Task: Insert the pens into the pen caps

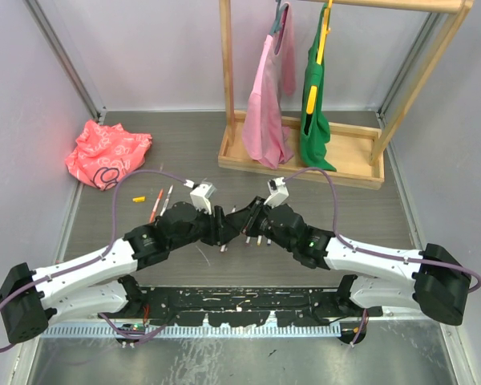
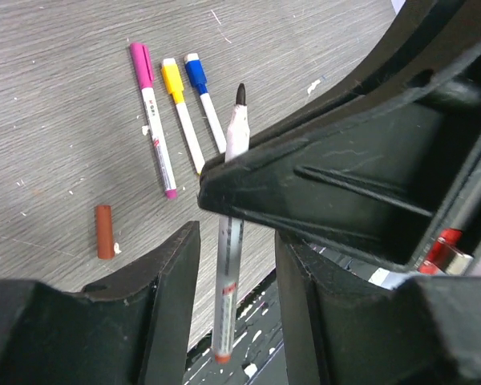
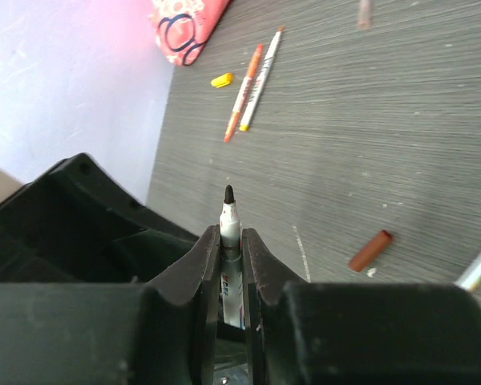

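Note:
A white marker with a bare black tip (image 3: 229, 297) stands upright in my right gripper (image 1: 247, 218), which is shut on it. My left gripper (image 1: 223, 224) faces it at close range; in the left wrist view its fingers are parted around the marker (image 2: 228, 289). On the table lie a short red-brown cap (image 2: 104, 233), a pink-capped marker (image 2: 155, 128), a yellow-capped marker (image 2: 184, 120) and a blue-capped marker (image 2: 208, 104). At the left lie an orange marker (image 3: 242, 94), a white marker (image 3: 261, 80) and a small yellow cap (image 3: 221, 80).
A pink patterned cloth (image 1: 108, 152) with scissors lies at the back left. A wooden rack (image 1: 345, 171) with hanging pink and green garments stands at the back right. Grey walls bound the table.

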